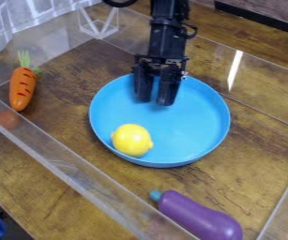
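Note:
The black arm reaches down from the top centre, its gripper (158, 86) low over the back half of a round blue plate (181, 129). Its dark fingers hang above or at the plate's surface; whether they are open or shut, or hold anything, is hard to tell. A yellow lemon-like toy (132, 140) lies at the front left of the plate, apart from the gripper.
An orange carrot toy (22, 89) lies at the left on the wooden table (252, 112). A purple eggplant toy (196, 214) is at the front right. Clear barrier strips run along the left and front; a blue object sits at the bottom left corner.

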